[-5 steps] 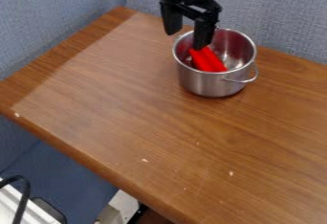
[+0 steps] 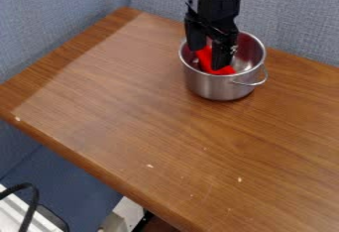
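Observation:
A steel pot [image 2: 223,87] with a wire handle stands on the wooden table [image 2: 133,137], right of centre at the back. Inside it lies a red object [image 2: 220,69], partly hidden by my black gripper [image 2: 211,54], which reaches down from above into the pot around the top of the red object. Whether its fingers are closed on it is hard to see.
The table is bare to the left and in front of the pot. Blue padded walls [image 2: 47,23] stand at the left and back. A dark cable and a white item lie off the table at the lower left.
My gripper has moved from the pot's upper left down and rightward into the pot, over the red object.

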